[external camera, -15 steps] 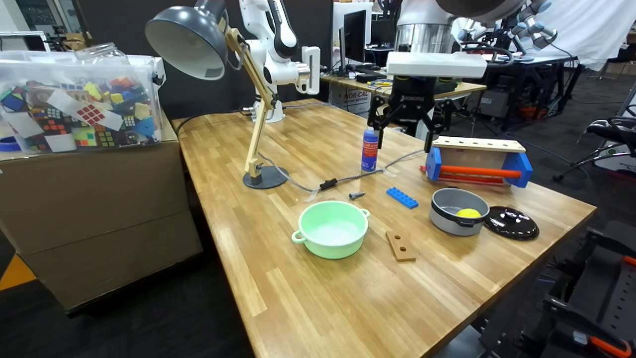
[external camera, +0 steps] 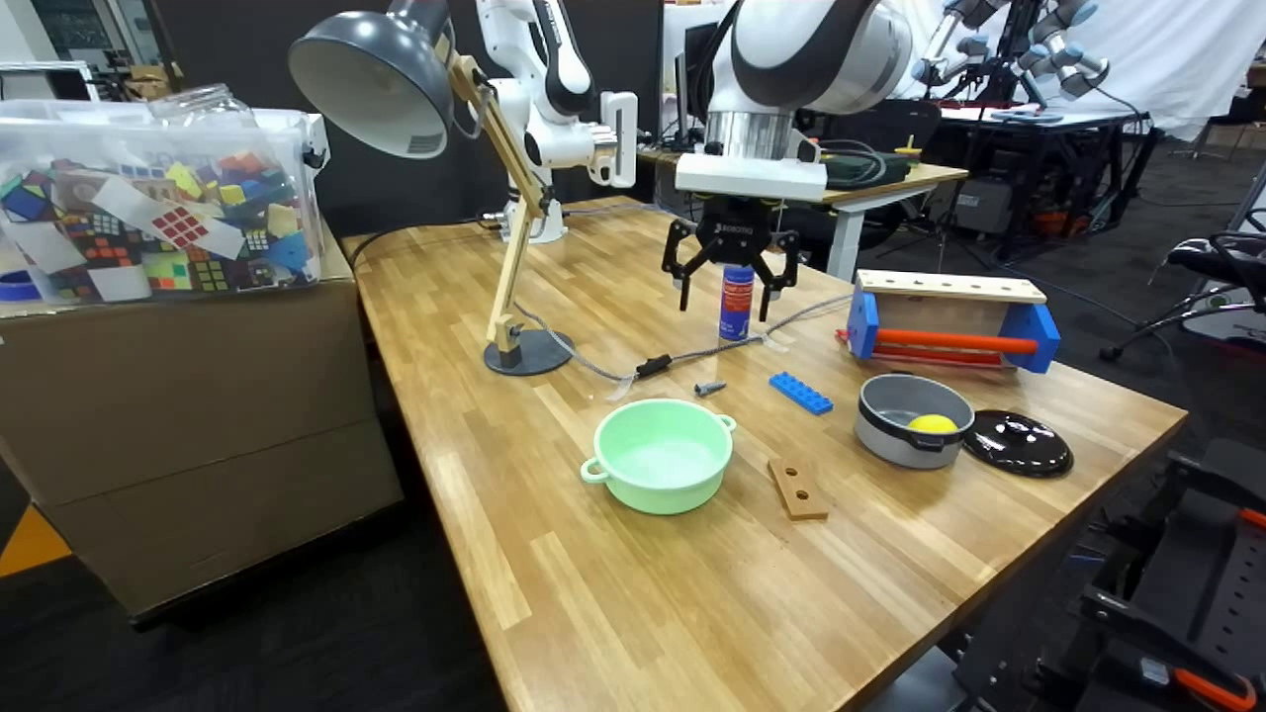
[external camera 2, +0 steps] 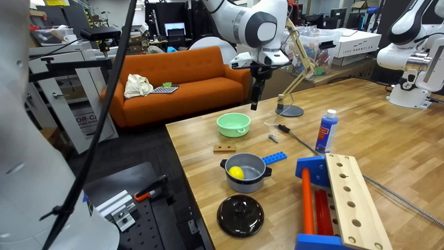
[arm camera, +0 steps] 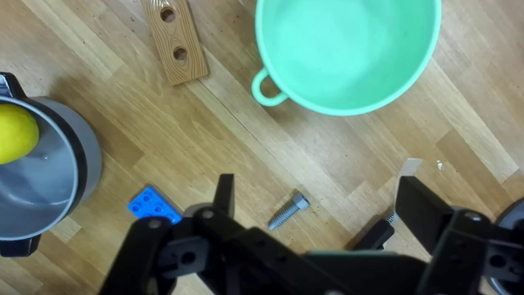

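My gripper (external camera: 725, 307) stands open above the table, its fingers wide apart with nothing between them. In the wrist view a grey bolt (arm camera: 290, 211) lies on the wood, seen in the gap between the fingers. A blue toy brick (arm camera: 153, 204) is partly covered by the left finger in that view. The mint green bowl (arm camera: 348, 54) sits empty on the table. To one side stands a grey pot (external camera 2: 248, 166) holding a yellow ball-like thing (external camera 2: 236, 172). A brown block with two holes (arm camera: 177, 41) lies between pot and bowl.
A black lid (external camera 2: 240, 216) lies beside the pot. The blue bottle (external camera 2: 326, 131), the toy workbench (external camera 2: 353, 200) and the desk lamp (external camera: 529, 352) with its cable and switch (external camera: 653, 367) stand around. The table's front corner is clear.
In exterior view 1 my open gripper has moved left and somewhat lower, from near the workbench to in front of the bottle. The objects on the table have not moved.
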